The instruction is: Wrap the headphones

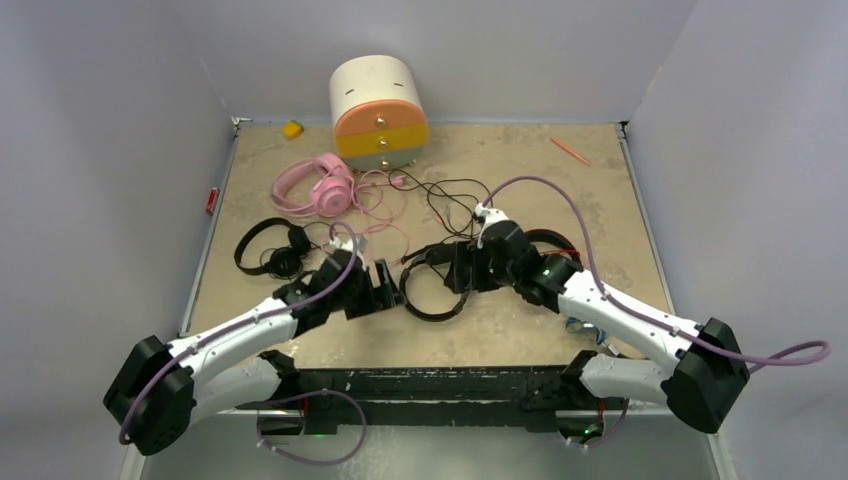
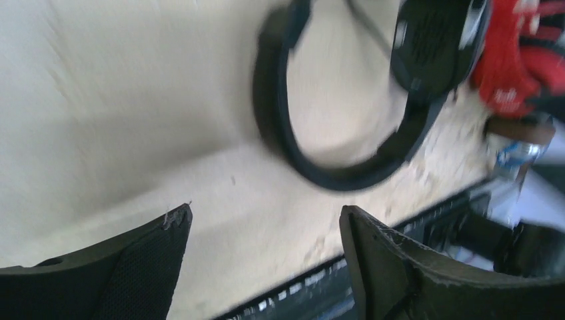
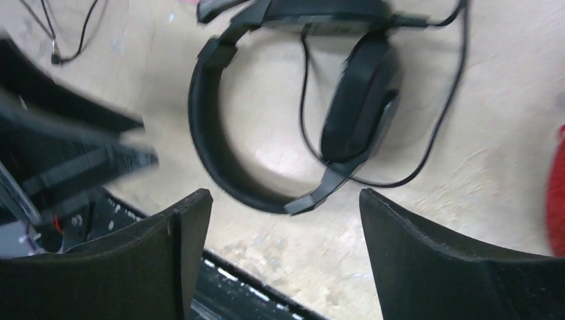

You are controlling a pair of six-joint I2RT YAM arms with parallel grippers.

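Black headphones (image 1: 433, 312) lie on the table in the middle front, headband (image 3: 216, 147) toward the front, an earcup (image 3: 356, 100) folded inward, black cable looped over them. My left gripper (image 1: 380, 290) is left of the headband, fingers apart and empty; in the left wrist view the headband (image 2: 273, 100) is beyond the fingertips. My right gripper (image 1: 462, 265) hovers over the right side of the headphones, open, with nothing between its fingers.
Pink headphones (image 1: 336, 194) and another black pair (image 1: 285, 262) lie left. Red headphones (image 2: 503, 80) lie right, partly hidden in top view. A drawer box (image 1: 378, 110) stands behind. Tangled cables lie at the centre back.
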